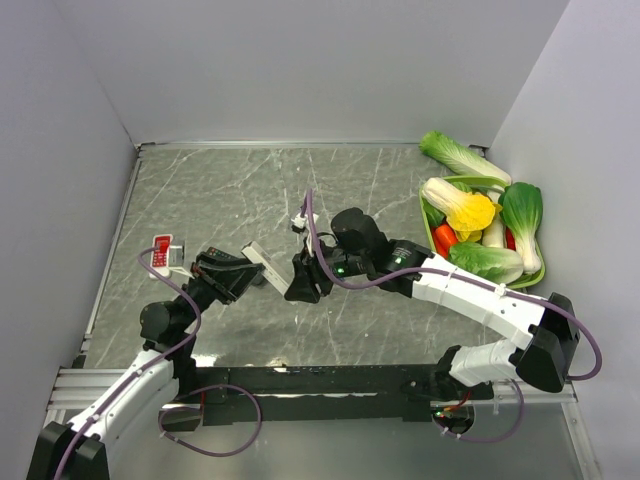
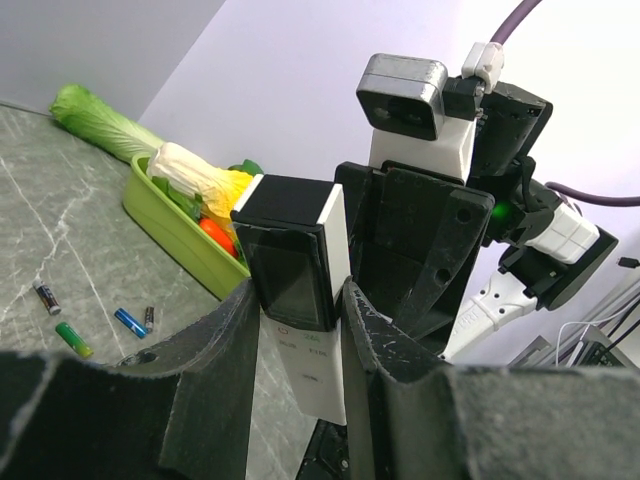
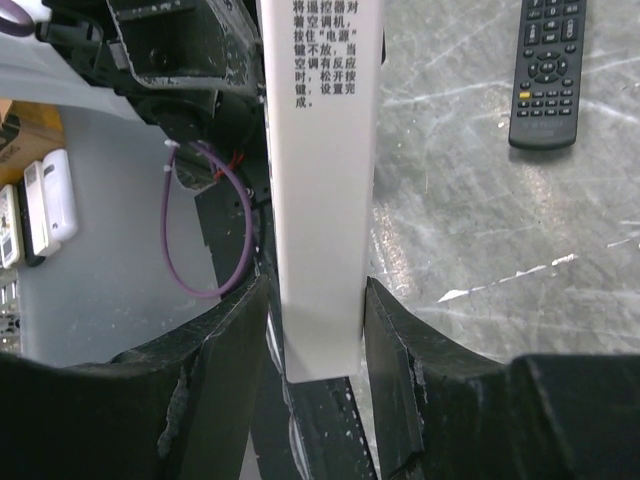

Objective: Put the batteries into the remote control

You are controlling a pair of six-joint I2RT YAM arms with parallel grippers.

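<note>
A white remote control point(image 2: 308, 370) with a black end hangs in the air between both arms. My right gripper is shut on its lower end, one finger along each side. The fingers of my left gripper flank the black end closely; whether they press on it cannot be told. Several loose batteries lie on the table in the left wrist view: a green one point(image 2: 74, 340), a blue one point(image 2: 130, 322), a dark one point(image 2: 46, 297) and a small dark one point(image 2: 149, 318). The battery compartment cannot be made out.
A black remote point(image 3: 548, 75) lies on the marbled table. A red-and-white handset point(image 1: 161, 252) sits at the left, partly behind the left arm. A green basket point(image 1: 535, 272) of vegetables stands at the right. The table's back middle is clear.
</note>
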